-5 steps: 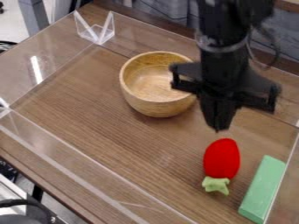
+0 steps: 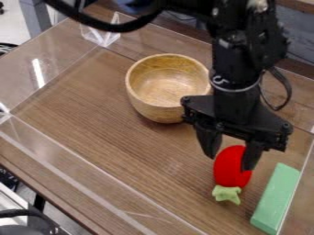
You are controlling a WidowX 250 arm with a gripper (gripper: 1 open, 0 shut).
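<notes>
My black gripper (image 2: 229,142) hangs at the centre right, its fingers pointing down over a red strawberry-like toy (image 2: 232,170) with a pale green top (image 2: 227,194). The fingertips are just above or at the upper part of the red toy; whether they touch it I cannot tell. The fingers look parted, with no object clearly held between them. A green block (image 2: 276,199) lies to the right of the toy, near the front edge.
A wooden bowl (image 2: 166,72) sits at the back centre, behind and left of the gripper. A clear plastic object (image 2: 101,27) stands at the back left. The left and front middle of the wooden table (image 2: 98,138) are clear.
My gripper has come down toward the red toy over the last second. The toy, green block and bowl have not moved.
</notes>
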